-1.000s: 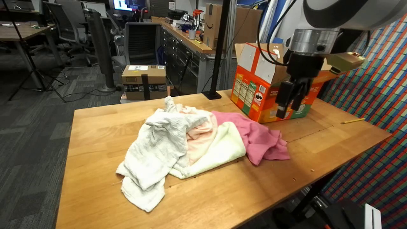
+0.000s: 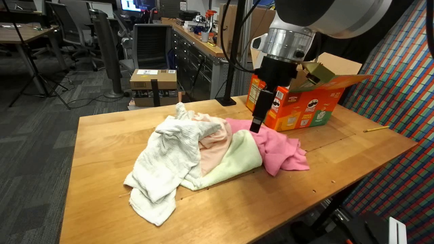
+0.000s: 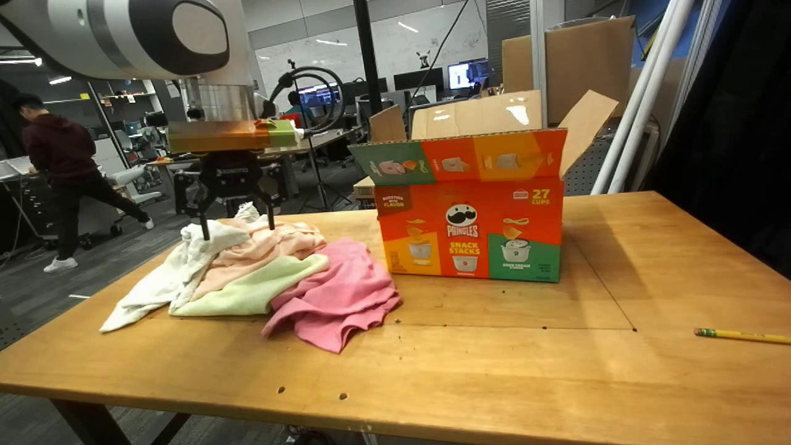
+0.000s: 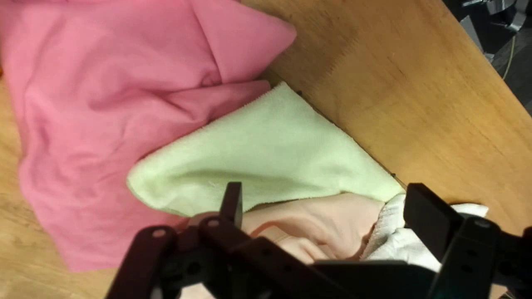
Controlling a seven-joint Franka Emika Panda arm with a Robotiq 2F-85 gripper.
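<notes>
A loose pile of cloths lies on the wooden table: a white cloth [image 2: 162,162], a peach cloth [image 2: 213,148], a pale green cloth [image 2: 234,160] and a pink cloth [image 2: 280,148]. The white one is crumpled on top of part of the peach one, and the green overlaps the pink. My gripper [image 3: 237,231] points down above the pile, its two fingers spread wide. From the wrist view, the gripper straddles the peach cloth [image 4: 319,219] and the edge of the green cloth [image 4: 264,149], with nothing held. Exact height above the cloths is hard to tell.
An open orange Pringles box [image 3: 471,222] stands beside the pink cloth, its flaps raised. A yellow pencil [image 3: 741,337] lies at the table's far side. A black post [image 2: 235,61] rises at the table edge. Bare tabletop [image 3: 474,371] lies in front of the cloths.
In exterior view 1 my gripper has moved left, from in front of the box to over the pink and green side of the pile. The cloths and box have not moved.
</notes>
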